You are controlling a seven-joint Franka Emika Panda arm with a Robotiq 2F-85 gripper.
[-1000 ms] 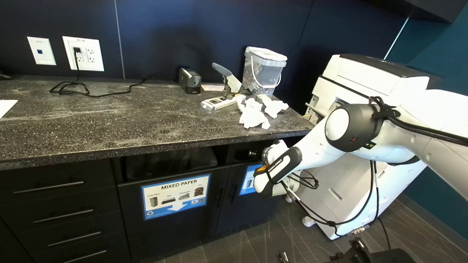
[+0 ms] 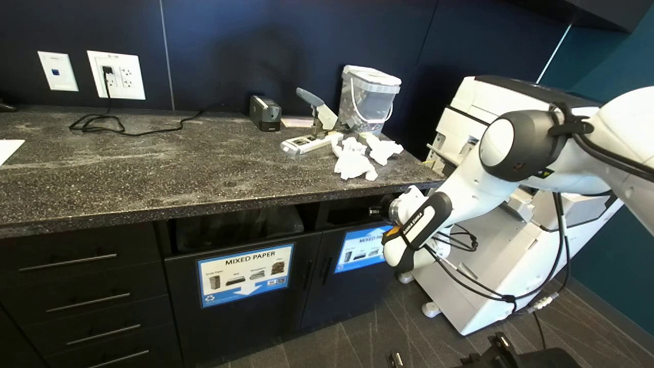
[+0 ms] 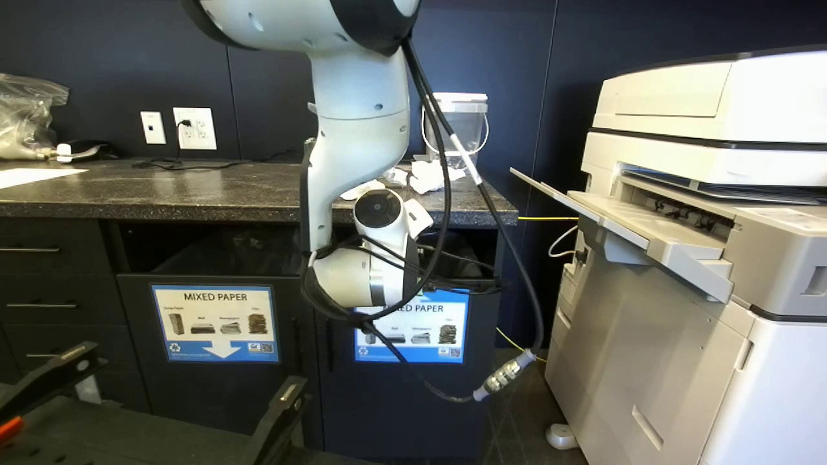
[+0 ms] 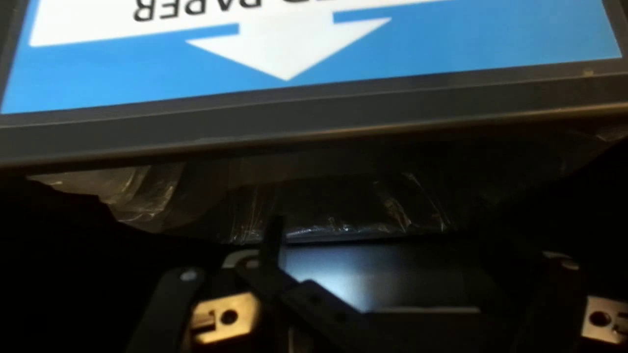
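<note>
In the wrist view my gripper is open, its two fingers [image 4: 226,317] wide apart and nothing visible held between them. It faces into the dark bin opening, where a clear plastic liner [image 4: 335,226] hangs below the front edge. The blue and white sign [image 4: 288,44] fills the top of that view. From outside, the wrist is at the right-hand cabinet, beside its mixed paper sign [image 2: 358,248]; the fingers are hidden there. Crumpled white paper [image 2: 353,160] lies on the counter [image 2: 202,165] above, apart from the gripper.
A stapler [image 2: 309,142], a pencil sharpener [image 2: 265,114] and a lidded clear bucket [image 2: 368,98] stand at the back of the counter. Close on the right is a large printer [image 3: 667,325]. The counter overhangs the bin openings; its left half is mostly clear.
The arm has shifted right, drawing the wrist back from the cabinet opening and uncovering more of the right sign. The paper on the counter has not moved.
</note>
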